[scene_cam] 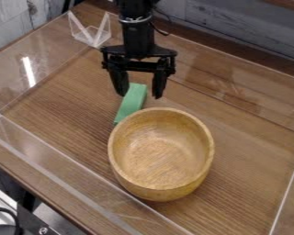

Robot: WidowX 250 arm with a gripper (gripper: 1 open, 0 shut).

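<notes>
My black gripper (pixel 139 81) hangs open over the middle of the table, its two fingers spread wide, one to the left and one to the right. A green block (pixel 131 103) lies flat on the wooden table just below and between the fingers, slightly left of centre. A large, empty wooden bowl (pixel 161 154) stands in front of the block, its back rim close to the block's near end.
The wooden table (pixel 248 119) is mostly clear on the right and at the left. Clear plastic pieces sit near the back left corner and at the left edge. A dark cable shows at the bottom left.
</notes>
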